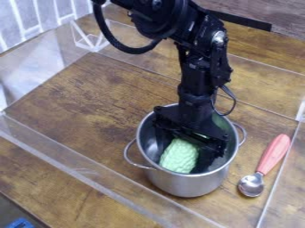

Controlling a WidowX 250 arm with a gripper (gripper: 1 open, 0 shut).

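A steel pot [179, 180] with two wire handles stands at the lower middle of the camera view. Inside lies a pale green textured item [179, 157]. My black gripper [195, 135] reaches down into the pot from above, over the green item. Its fingers are dark against the pot's interior, and I cannot tell whether they are open or shut.
An ice-cream scoop [272, 158] with a pink handle lies right of the pot. The wooden table [84, 107] is clear on the left. Clear plastic edging runs along the left side, and something blue sits at the bottom-left corner.
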